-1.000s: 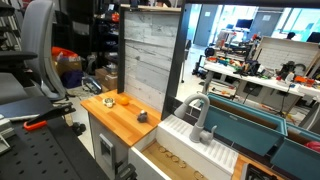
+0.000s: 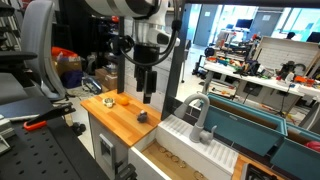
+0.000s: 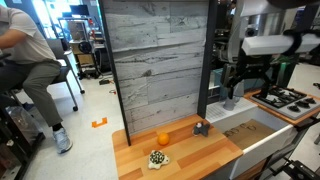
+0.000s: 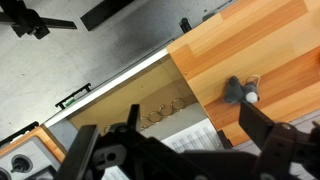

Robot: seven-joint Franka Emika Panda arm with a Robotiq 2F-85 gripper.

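My gripper point(image 2: 143, 86) hangs over the wooden counter point(image 2: 118, 118), its dark fingers pointing down and apart. In the wrist view the gripper stands open, with no object visible between its fingers. A small grey object point(image 4: 236, 91) with a pale part lies on the wood, touching nothing of the gripper. An orange ball-like thing point(image 3: 163, 139) sits farther along the counter, beside a small dish of pale pieces point(image 3: 157, 159). Next to the wood is an open drawer point(image 4: 150, 103) with several thin rings on its floor.
A grey tap point(image 2: 198, 113) rises behind the drawer. The pale plank wall point(image 3: 163, 72) backs the counter. A stove point(image 3: 285, 101) stands on the far side. A person point(image 3: 35, 60) sits well away at the left. Much of the counter wood is bare.
The arm has come into exterior view 1 from above. Since about a second ago it has moved into view, near the grey object and drawer. Things on the counter have not moved.
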